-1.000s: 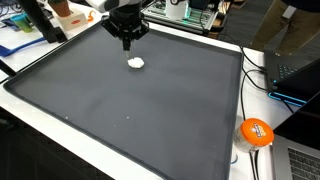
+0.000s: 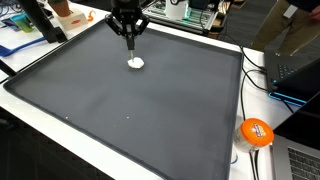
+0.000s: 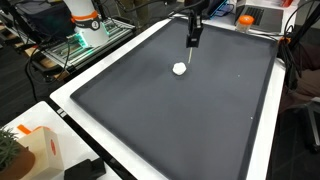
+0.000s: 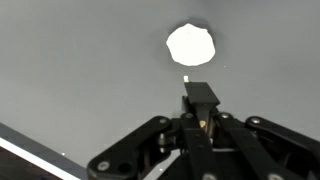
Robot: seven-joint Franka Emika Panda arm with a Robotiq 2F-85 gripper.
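Note:
A small white round patch lies on the dark grey board. It shows in exterior view 2 as a white spot and in the wrist view as an uneven white disc. My gripper is shut on a thin pale stick that points down. Only the light tip of the stick shows beyond the fingers in the wrist view, just short of the disc's edge. From outside, the gripper hangs above the board beside the patch; whether the stick touches the board I cannot tell.
The grey board is otherwise bare, with a white table edge around it. An orange-topped container stands off to the right, near laptops. A dark pot and a small wooden-looking block sit at the front left in exterior view 2.
My gripper has risen a little and shifted slightly to the right in exterior view 1. The white patch has stayed where it was.

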